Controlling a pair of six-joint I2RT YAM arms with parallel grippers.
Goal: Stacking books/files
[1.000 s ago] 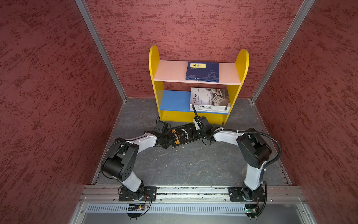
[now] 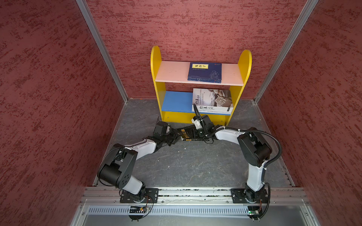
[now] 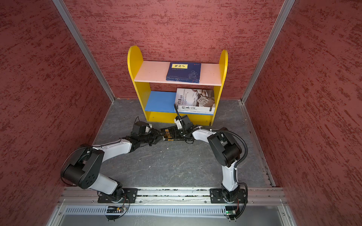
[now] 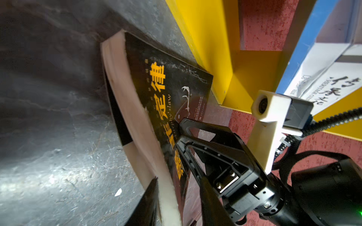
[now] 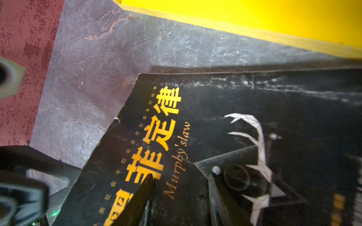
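Observation:
The black Murphy's law book (image 2: pixel 186 132) (image 4: pixel 162 94) (image 5: pixel 245 98) is tipped up before the shelf, its near edge raised off the grey floor. My left gripper (image 2: pixel 174 136) is part open at the book's page edge, with pale pages between or just behind its blurred fingers; whether it grips them is unclear. My right gripper (image 3: pixel 176 130) is over the cover, fingers apart and tips at the cover, holding nothing. Blue books (image 2: pixel 204 71) lie on the pink upper shelf, larger pale books (image 2: pixel 211 98) on the right of the blue lower shelf.
The yellow shelf unit (image 3: pixel 135 67) stands close behind the book. The blue lower shelf (image 3: pixel 160 101) is clear on its left. Open floor (image 2: pixel 196 165) lies at the front, and red walls enclose the space.
My left gripper has moved slightly backward, and my right gripper slightly left. The book has turned, its near edge now more level in the top left view.

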